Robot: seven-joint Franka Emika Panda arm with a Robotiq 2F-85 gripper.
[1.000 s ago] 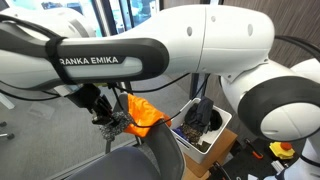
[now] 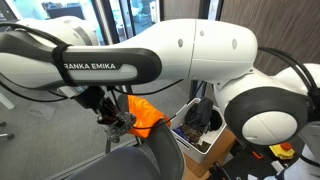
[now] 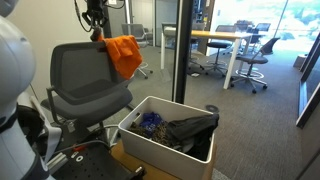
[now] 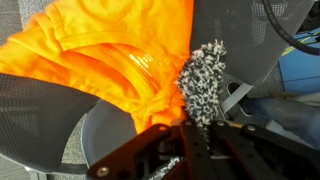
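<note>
My gripper is shut on a fuzzy grey-and-white cloth (image 4: 204,80), which sticks out past the fingers in the wrist view. In exterior view 1 the same speckled cloth (image 2: 121,122) hangs below the gripper, above the chair. Right beside it, an orange cloth (image 4: 95,48) lies draped over the chair's mesh back; exterior view 2 shows this orange cloth (image 3: 122,54) hanging from the top edge. Whether the two cloths touch is hard to tell. The gripper (image 3: 97,27) is near the top of the chair back, partly cut off by the frame's upper edge.
A white bin (image 3: 168,148) holding dark cloth (image 3: 192,128) and other small items stands in front of the grey office chair (image 3: 80,75). A dark vertical post (image 3: 181,60) rises behind the bin. Open carpet lies to the right.
The forearm sits slightly lower in exterior view 1 than a second ago, and the grey cloth has shifted a little to the right. The orange cloth stays draped on the chair.
</note>
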